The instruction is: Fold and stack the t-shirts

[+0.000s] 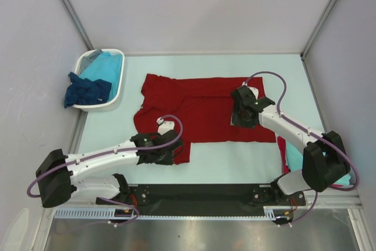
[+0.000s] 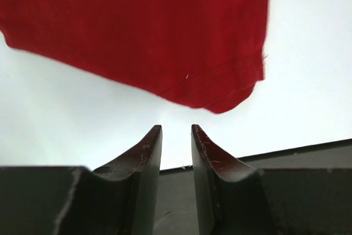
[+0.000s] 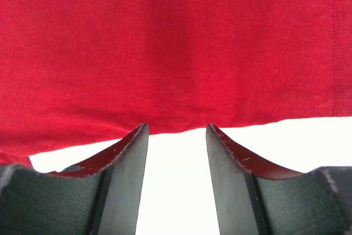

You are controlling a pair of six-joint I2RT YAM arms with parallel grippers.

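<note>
A red T-shirt (image 1: 200, 116) lies spread across the middle of the white table. My left gripper hovers over its near left sleeve, whose corner and edge show in the left wrist view with white table below; it is part open, with nothing between its fingers. My right gripper is above the shirt's near edge toward the right, part open and empty, as the right wrist view shows. In the top view both grippers' fingertips are hidden under the arm housings.
A white basket (image 1: 117, 91) with blue and navy clothes (image 1: 88, 89) stands at the back left. At the right edge lie folded light-blue and red shirts (image 1: 295, 156), partly under the right arm. Bare table shows along the front and left.
</note>
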